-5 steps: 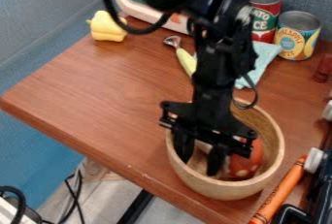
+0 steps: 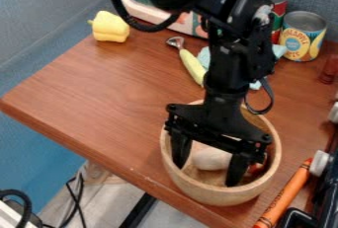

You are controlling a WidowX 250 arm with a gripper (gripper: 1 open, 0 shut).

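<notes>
The black gripper (image 2: 209, 159) reaches down into a wooden bowl (image 2: 196, 183) near the table's front edge. Its two fingers are inside the bowl, apart, around or beside a pale rounded object (image 2: 211, 159); whether they grip it cannot be told. A reddish-orange item is partly visible at the right inside the bowl, mostly hidden by the gripper.
Yellow pepper (image 2: 110, 28) at the back left of the table (image 2: 79, 104); a yellow-handled utensil (image 2: 192, 64), cans (image 2: 302, 37), a red bottle (image 2: 329, 70) behind. An orange crayon (image 2: 284, 197) and black items crowd the right. The left half is largely clear.
The gripper has shifted slightly to the right over the last second, and less of the reddish item in the bowl now shows.
</notes>
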